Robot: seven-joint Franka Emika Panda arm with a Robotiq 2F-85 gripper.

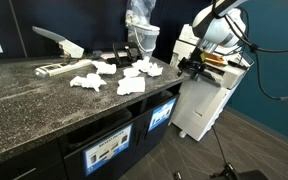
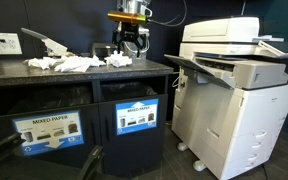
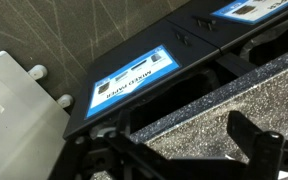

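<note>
Several crumpled white papers lie scattered on the dark speckled counter; in the second exterior view the crumpled papers form a row near its front edge. My gripper is above the counter's right end in the first exterior view, in front of the printer. The wrist view shows the gripper open over the counter's front edge, with nothing held between its fingers. A bit of white shows at the bottom of that view, mostly hidden by the gripper.
Below the counter are open bin slots with blue-bordered Mixed Paper signs. A large white printer stands to the right. A paper cutter and a clear bucket occupy the counter's back.
</note>
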